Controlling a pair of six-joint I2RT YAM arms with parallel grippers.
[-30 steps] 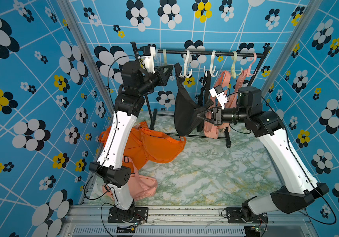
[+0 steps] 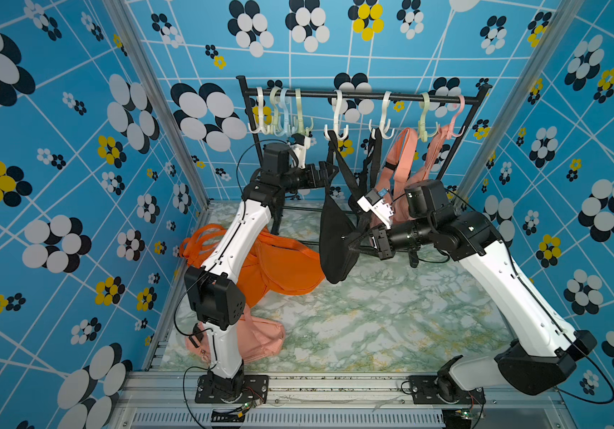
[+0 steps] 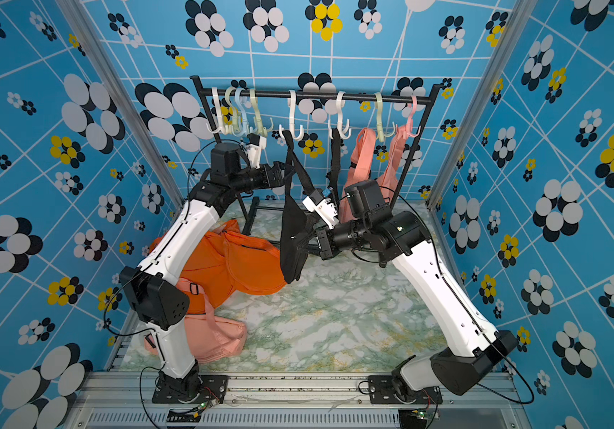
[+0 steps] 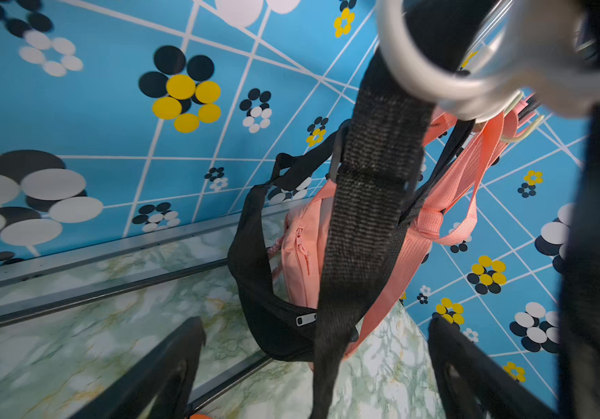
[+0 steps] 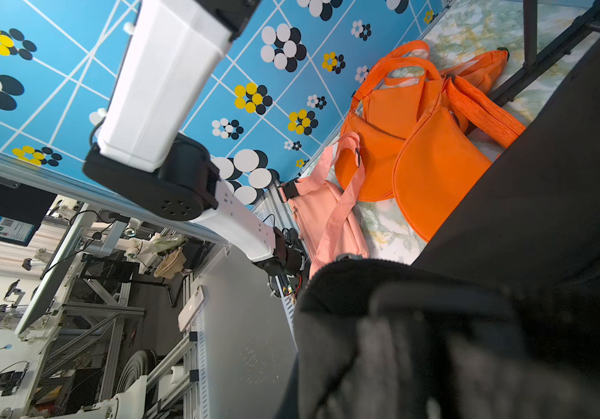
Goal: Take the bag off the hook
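Observation:
A black bag (image 2: 337, 246) hangs by its straps (image 4: 362, 209) from a white double hook (image 2: 337, 121) on the rail, its body pulled forward and down. My left gripper (image 2: 324, 173) is open beside the upper strap, just below the hook; in the left wrist view the strap runs upright between its blurred fingertips. My right gripper (image 2: 362, 241) is shut at the lower body of the bag, whose dark fabric fills much of the right wrist view; its fingertips are hidden in it.
Pink bags (image 2: 399, 150) and other dark straps hang to the right. Orange bags (image 2: 285, 271) and a pink bag (image 2: 256, 332) lie on the left of the marble floor. The front right floor is clear.
My left gripper has moved right and down to the straps below the hook. My right gripper has moved down and left with the bag's body, which hangs lower.

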